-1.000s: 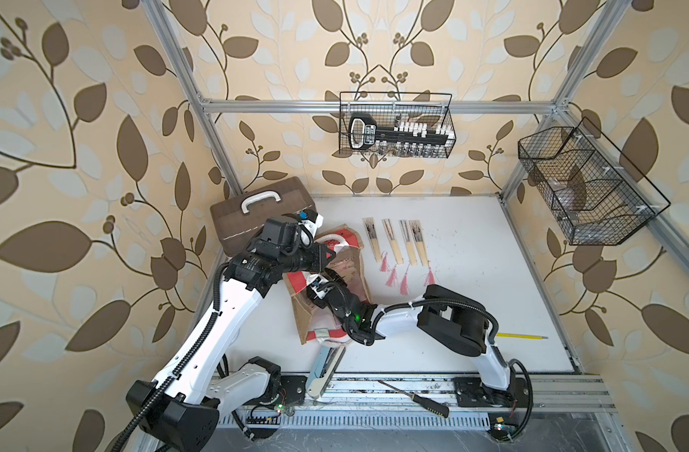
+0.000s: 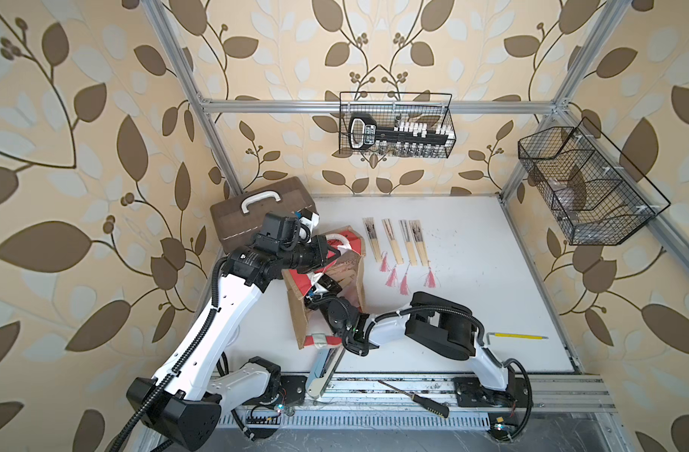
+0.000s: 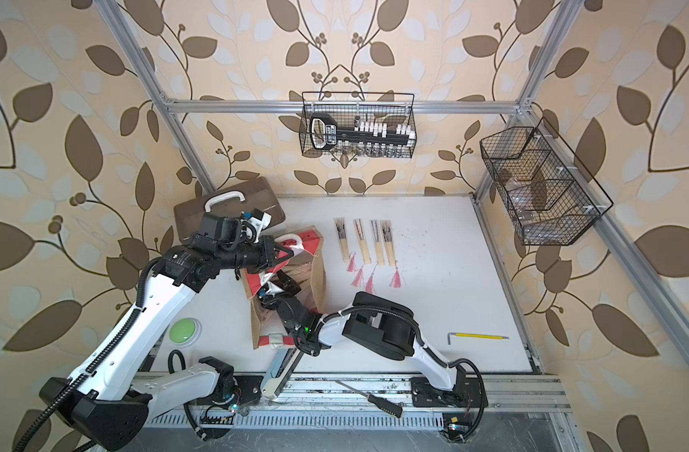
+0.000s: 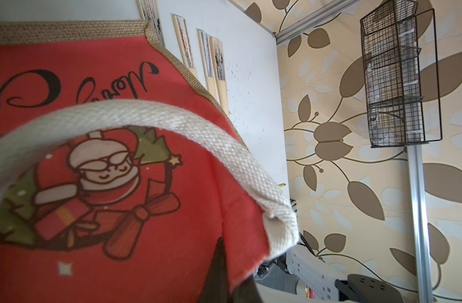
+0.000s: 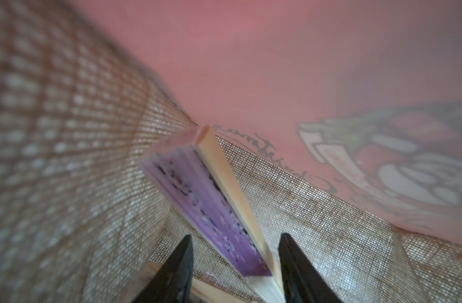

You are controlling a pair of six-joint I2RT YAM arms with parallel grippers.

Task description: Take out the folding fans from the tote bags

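A red and burlap tote bag (image 2: 357, 301) lies open on the left half of the table. My left gripper is shut on its red fabric beside the white strap (image 4: 140, 113). Inside the bag, the right wrist view shows a purple folding fan (image 5: 205, 217) leaning diagonally against the burlap. My right gripper is open, its fingers (image 5: 176, 267) apart on either side of the fan's lower end. A pale wooden edge (image 5: 215, 293), perhaps another fan, shows below. Several folding fans (image 2: 408, 242) with pink tassels lie in a row right of the bag.
A brown case (image 2: 242, 214) with a white handle stands behind the bag. A yellow pencil-like stick (image 2: 519, 336) lies at right. A stapler (image 2: 323, 373) and a screwdriver (image 2: 420, 399) are at the front. The table's right half is mostly clear.
My right gripper has gone deeper into the bag, its forearm shifting left and toward the front. The bag's near end has shifted slightly. My left gripper has hardly moved.
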